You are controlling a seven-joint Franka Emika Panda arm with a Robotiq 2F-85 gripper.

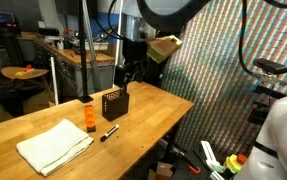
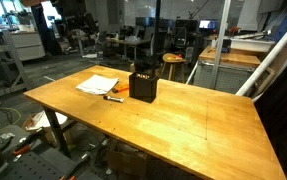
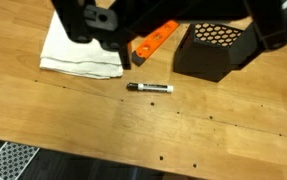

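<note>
My gripper [image 1: 133,77] hangs in the air above the table, its fingers open and no object visible between them. In exterior view 1 it overlaps the upper right of a black box [image 1: 114,107] with a perforated pattern. A dark marker with a white band [image 3: 150,88] lies on the wood, apart from the box. Beside the box, an orange tool-like object [image 3: 157,40] lies flat. A folded white cloth [image 1: 55,146] rests to the left in exterior view 1. Dark finger parts cover the top of the wrist view.
The wooden table [image 2: 208,125] has a wide clear area beyond the box in exterior view 2. A stool [image 1: 25,74] and other benches stand in the background. Cables and metal items lie on the floor beside the table.
</note>
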